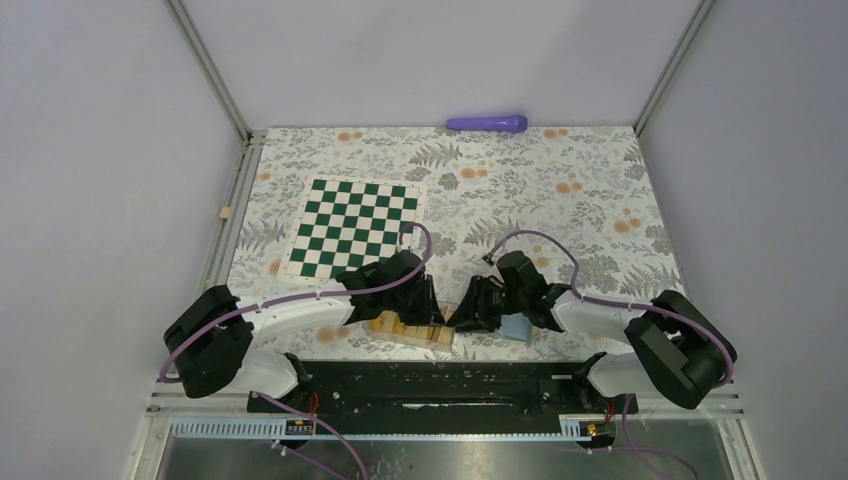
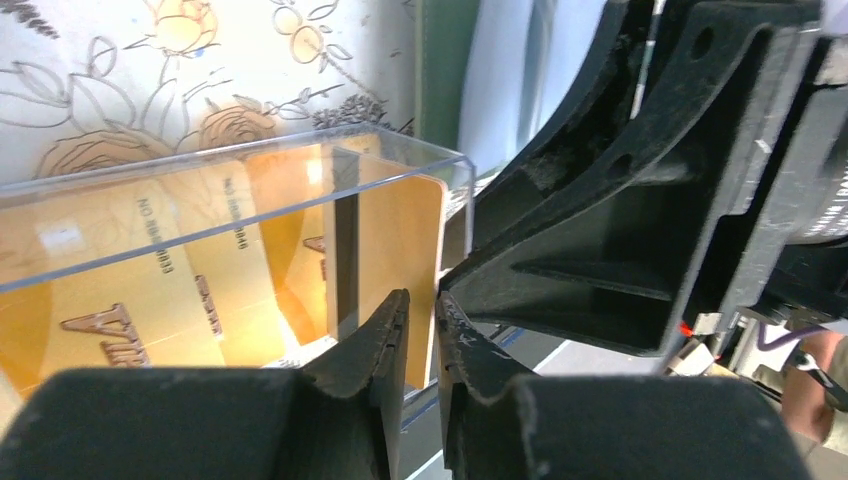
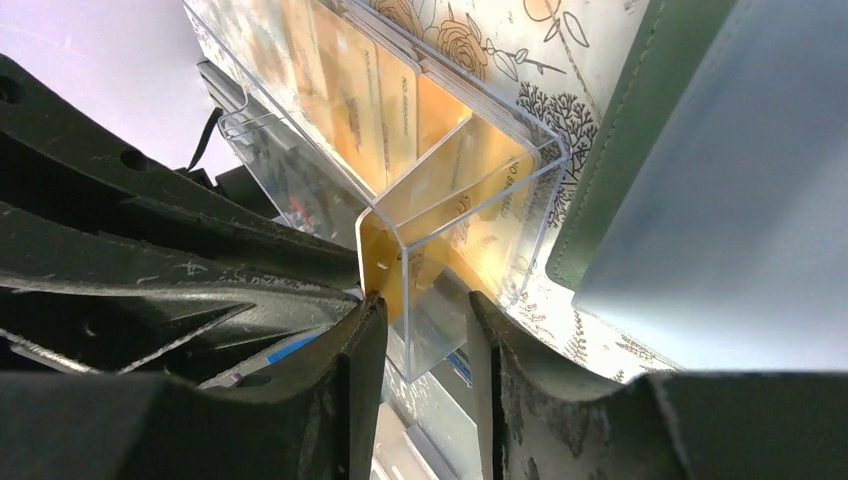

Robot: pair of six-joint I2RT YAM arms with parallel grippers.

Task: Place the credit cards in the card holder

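The clear card holder (image 3: pixel 528 236) holds yellow cards (image 2: pixel 140 290) at the front middle of the table. One yellow card (image 2: pixel 395 240) stands at the holder's right end, its edge at my left gripper's fingertips (image 2: pixel 425 305); whether they grip it is unclear. My right gripper reaches that same end, its fingertips either side of the clear corner and beside the card's edge; its hold is hard to tell. In the top view both grippers (image 1: pixel 432 318) (image 1: pixel 462 316) nearly meet over the holder.
A blue-grey object with a green strip (image 3: pixel 720 200) lies right of the holder. A checkerboard (image 1: pixel 355 220) is behind my left arm, a purple microphone (image 1: pixel 486 124) at the back edge. The back half of the table is largely clear.
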